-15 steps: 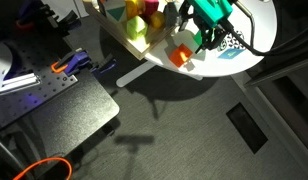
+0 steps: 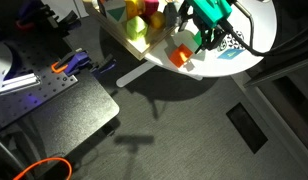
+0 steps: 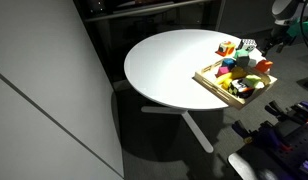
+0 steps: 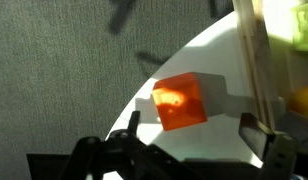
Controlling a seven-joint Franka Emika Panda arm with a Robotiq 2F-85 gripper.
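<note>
An orange cube [image 4: 180, 101] rests on the white table, near its curved edge, in the wrist view. My gripper is open, its two dark fingers wide apart at the bottom of that view, with nothing between their tips. The cube lies ahead of the gap, apart from both fingers. Exterior view 1 shows the same orange cube [image 2: 181, 55] on the table close to the wooden box; the arm with green parts reaches in beside it. In exterior view 2 an orange piece [image 3: 264, 66] is at the right of the box, below the arm.
A wooden box [image 3: 216, 87] full of colourful pieces stands close by; its wall [image 4: 256, 65] runs along the right of the wrist view. Another orange item [image 3: 228, 47] sits behind the box. The left of the white table is bare.
</note>
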